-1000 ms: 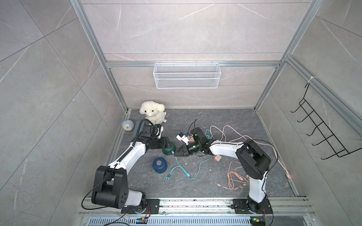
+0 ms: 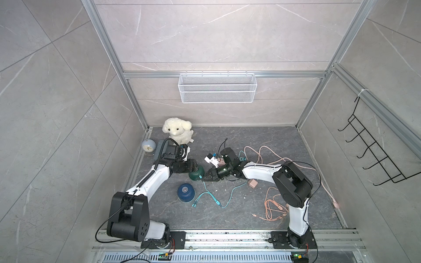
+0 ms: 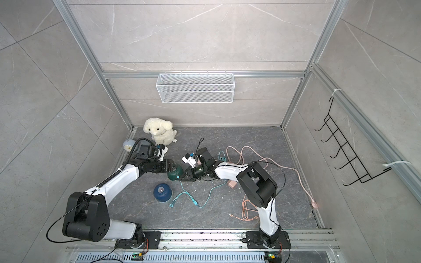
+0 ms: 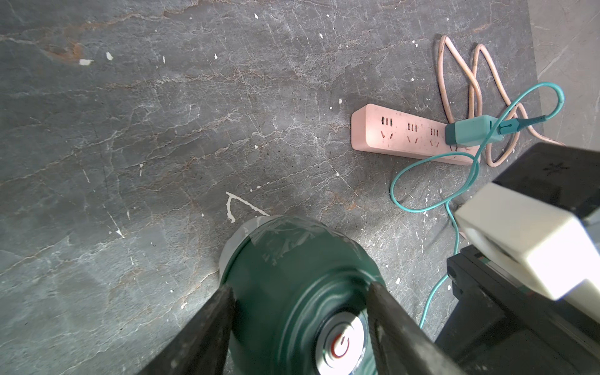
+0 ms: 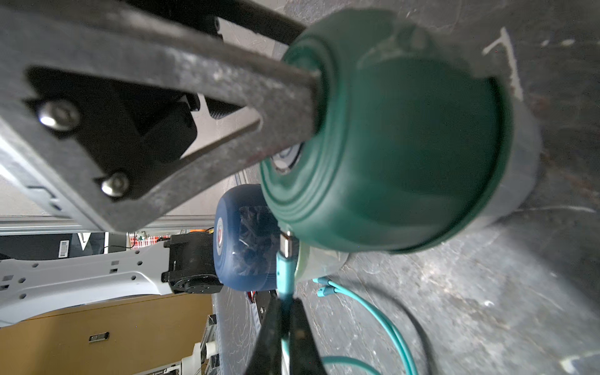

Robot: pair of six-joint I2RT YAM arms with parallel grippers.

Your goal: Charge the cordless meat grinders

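Observation:
The green grinder [image 4: 293,256] stands at the centre-left of the floor. My left gripper is over it, a finger at either side of its lid and button; whether they press on it is unclear. My right gripper is shut on the teal cable's plug [image 5: 286,272], whose metal tip is at the lower edge of the green lid; whether it is inserted I cannot tell. A blue grinder [image 2: 185,192] stands nearer the front. The pink power strip [image 4: 397,134] has a teal charger [image 4: 468,131] in it.
A white plush toy [image 2: 177,129] and a clock [image 2: 148,145] are at the back left. Pink cables [image 2: 274,206] and a pink block [image 2: 252,183] lie to the right. A wire basket [image 2: 217,87] hangs on the back wall.
My right arm has shifted very slightly, with the cable still at the green grinder. The left arm looks almost unchanged.

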